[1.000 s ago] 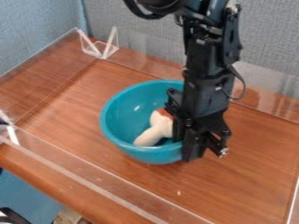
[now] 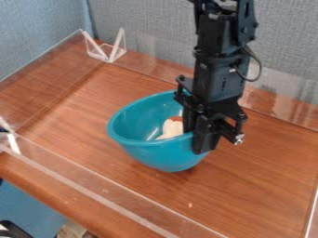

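Note:
A teal bowl (image 2: 149,139) is tilted and raised at the centre of the camera view, its right rim under my black gripper (image 2: 206,129), which is shut on it. A white object with some orange (image 2: 172,126) lies inside the bowl, partly hidden by the rim.
The wooden table (image 2: 62,121) is clear to the left and at the front right. A clear plastic bracket (image 2: 104,46) stands at the back left. Grey walls border the table behind, and the floor shows beyond the front left edge.
My gripper has moved up with the bowl's right side. The bowl now tilts more, and the white object inside is more hidden.

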